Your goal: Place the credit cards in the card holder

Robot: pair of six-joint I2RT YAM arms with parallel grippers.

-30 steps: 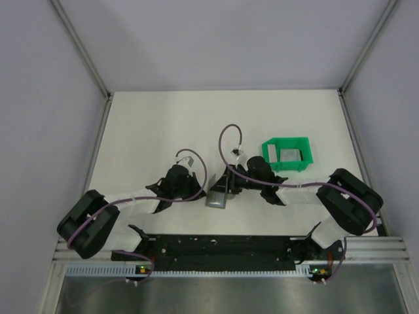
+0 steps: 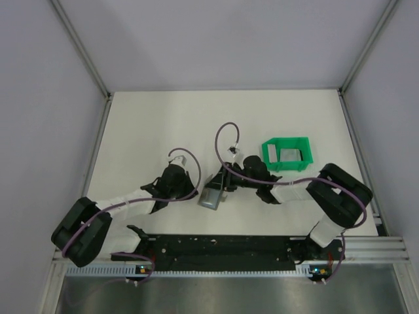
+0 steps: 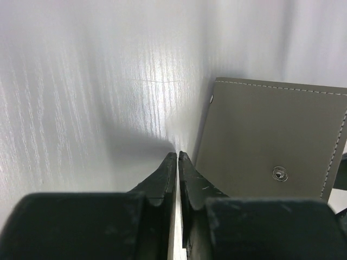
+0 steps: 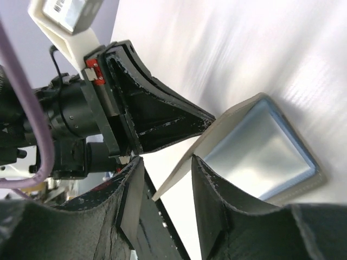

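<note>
The grey-brown card holder (image 2: 209,198) lies on the white table between my two grippers. Its stitched cover with a snap button (image 3: 265,135) shows at the right of the left wrist view. In the right wrist view the cover stands partly raised, and a clear inner pocket (image 4: 263,149) is visible. My left gripper is shut, with nothing visible between its tips, which are at the cover's edge. My right gripper is part open, its two fingers apart on either side of the raised cover's near edge. I cannot make out separate cards clearly.
A green tray (image 2: 310,150) stands at the back right, holding a few flat pale and grey pieces (image 2: 291,155). The back and left of the table are otherwise bare. Both arms are close together over the front middle.
My left gripper has shifted a little to the left. The card holder has also moved slightly left and looks more turned, and the right arm has moved slightly left.
</note>
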